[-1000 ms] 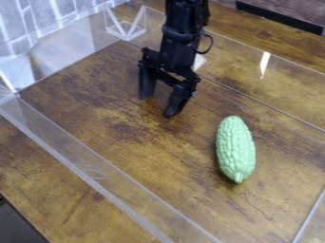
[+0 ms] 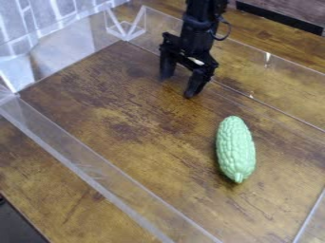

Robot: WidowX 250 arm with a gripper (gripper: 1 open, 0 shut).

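The black gripper (image 2: pixel 184 72) is low over the wooden table (image 2: pixel 114 114), toward the back of the walled area, its fingers angled down and spread to either side. Nothing is between them. A pale green bitter melon (image 2: pixel 235 148) lies on the right part of the table, lengthwise toward the viewer, well apart from the gripper.
Clear low walls (image 2: pixel 95 185) border the work area. A white curtain-like sheet (image 2: pixel 38 33) is at the top left. The middle and left of the table are bare.
The gripper has moved toward the back and slightly right, away from the viewer. The pale object that showed behind it is now mostly hidden. The melon has not moved.
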